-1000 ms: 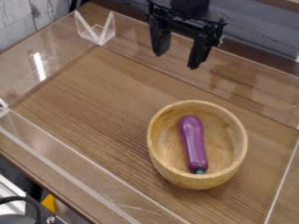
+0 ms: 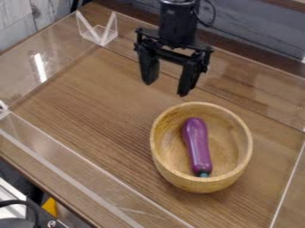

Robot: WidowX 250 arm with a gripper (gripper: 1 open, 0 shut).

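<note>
My black gripper (image 2: 169,73) hangs over the upper middle of the table, open with nothing visible between its fingers. Below and to the right of it a tan bowl (image 2: 172,181) sits on the table, holding a long purple object (image 2: 195,142) that looks like an eggplant, with a teal tip toward the front.
The wooden table (image 2: 84,116) is mostly clear, especially on the left. A clear or white wire-like item (image 2: 98,31) stands at the back left. A dark cable or object (image 2: 18,212) lies at the front-left corner.
My gripper has moved toward the front of the table, down in the view and slightly left, closer to the bowl. The bowl and purple object are unchanged.
</note>
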